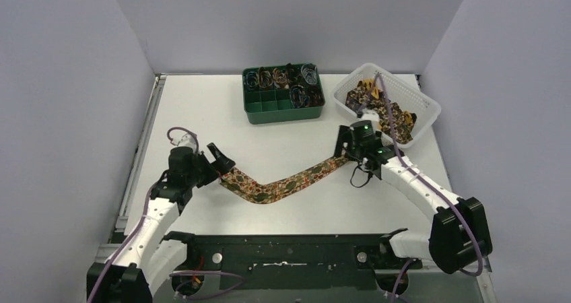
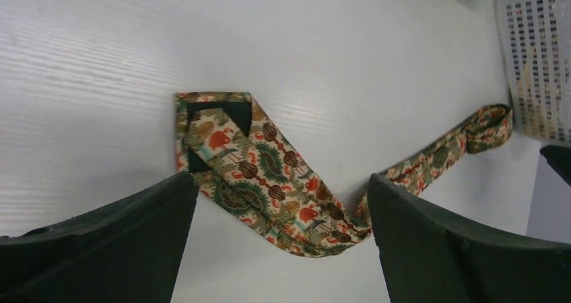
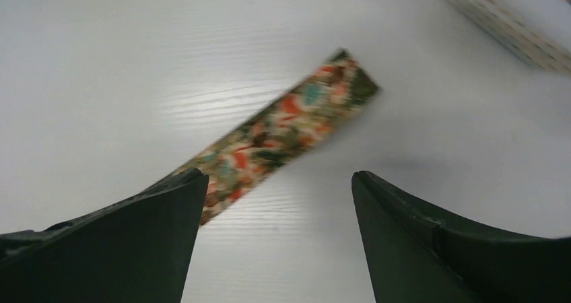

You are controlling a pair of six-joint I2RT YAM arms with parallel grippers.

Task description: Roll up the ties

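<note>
One patterned tie [image 1: 296, 185] lies bent across the table, orange and green on a light cream ground. Its left end is folded over on itself, as the left wrist view shows on the tie [image 2: 266, 182]. My left gripper [image 1: 221, 163] stands open close above that end, with nothing between its fingers. Over the other end, my right gripper [image 1: 345, 145] is also open and empty. In the right wrist view the far end of the tie [image 3: 296, 118] lies flat, ahead of the open fingers [image 3: 155, 229], and looks blurred.
At the back, a green divided box [image 1: 286, 114] holds several coiled items, with some compartments empty. A white basket [image 1: 427, 108] with more patterned ties stands back right, near my right gripper. The table's left and front are clear.
</note>
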